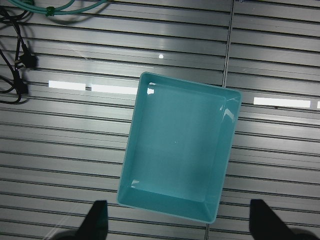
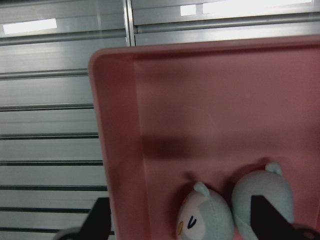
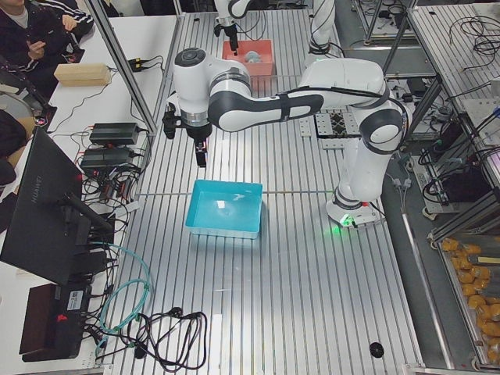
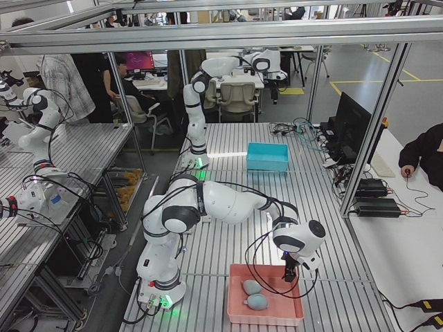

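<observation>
An empty teal tray (image 3: 223,207) lies on the slatted metal table; in the left wrist view it (image 1: 175,145) is centred beneath my left gripper, whose fingers stand wide apart with nothing between. A pink tray (image 4: 264,308) holds two pale blue plush toys (image 2: 205,217) (image 2: 262,197), side by side. One shows a white face with a yellow beak. My right gripper is open above the pink tray, its fingers apart over the toys, with no sign of touching them.
Black cables (image 3: 168,340) and a cyan hose lie along one table edge, beside a monitor (image 3: 43,207) and power boxes. Metal frame posts border the table. The slats around both trays are mostly clear.
</observation>
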